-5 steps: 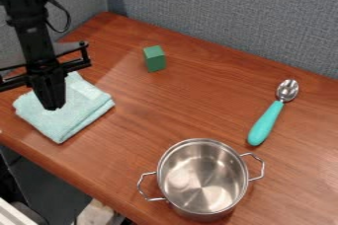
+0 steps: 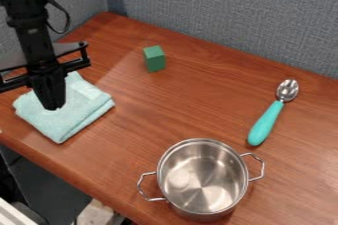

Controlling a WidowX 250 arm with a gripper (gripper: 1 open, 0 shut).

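Note:
The black gripper (image 2: pixel 50 96) hangs at the left over a folded pale mint cloth (image 2: pixel 74 116), its fingertips low on or just above the cloth. Whether it is open or shut, or has cloth between its fingers, I cannot tell from this view. A steel pot (image 2: pixel 203 178) with two side handles stands at the bottom centre. A small green block (image 2: pixel 153 58) sits toward the back left, and a spoon with a turquoise handle (image 2: pixel 266 121) lies on the right.
The wooden table (image 2: pixel 211 91) has clear room in the middle, between block, spoon and pot. Grey padded walls border the back and left. The table's near left edge runs just beside the cloth.

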